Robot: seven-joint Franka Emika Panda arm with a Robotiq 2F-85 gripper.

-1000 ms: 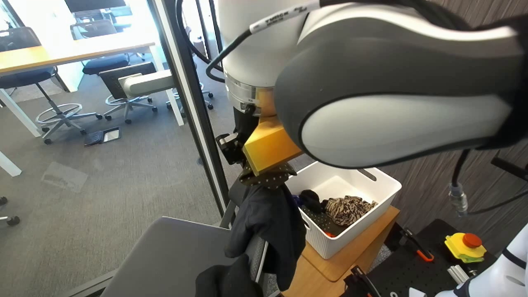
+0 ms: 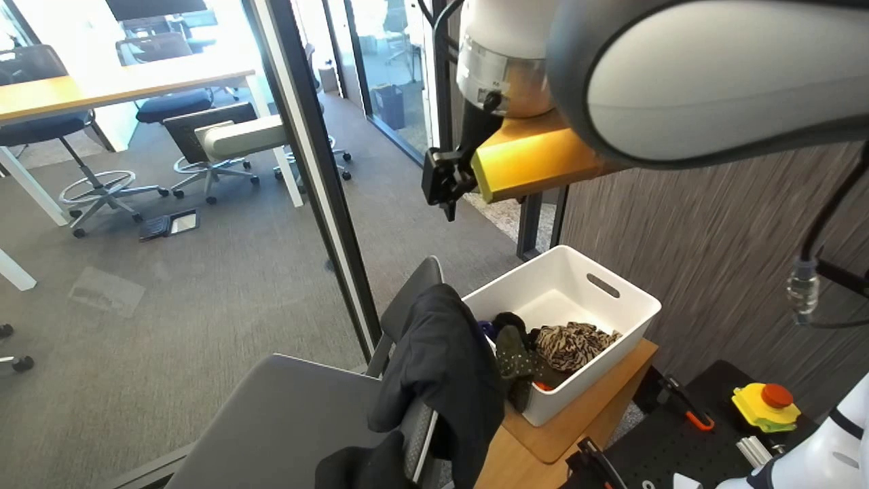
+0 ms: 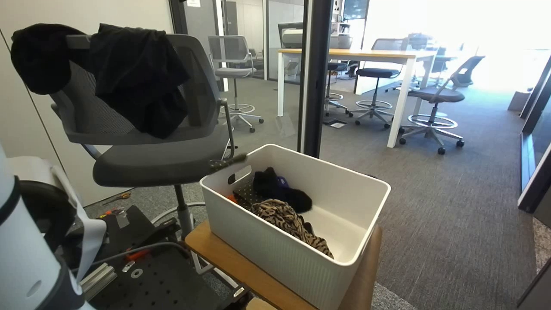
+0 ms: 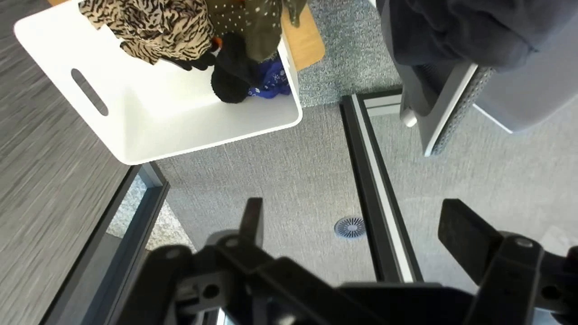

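Note:
High above the floor, my gripper [image 2: 448, 183] stands open and clear of everything. Its two fingers are wide apart in the wrist view, with nothing between them [image 4: 355, 222]. A white bin [image 3: 279, 263] on a wooden stand holds a tiger-striped cloth [image 4: 157, 27], a black fuzzy item [image 3: 281, 191] and a blue-purple cloth [image 4: 272, 78]. An olive dotted cloth [image 2: 511, 354] lies partly in the bin and drapes over its chair-side end. Dark clothing [image 2: 440, 350] hangs on the back of the grey chair [image 3: 160, 162], beside the bin.
A dark glass-wall post [image 4: 379, 189] rises near the chair and bin. Behind the bin is a wood-grain wall [image 2: 717, 228]. On the black perforated base [image 2: 668, 440] sits a yellow box with a red button [image 2: 770, 403]. Much of the bin's floor is bare.
My gripper has moved up and right from the chair back. The dotted cloth that hung at it now lies over the bin's end, apart from the fingers.

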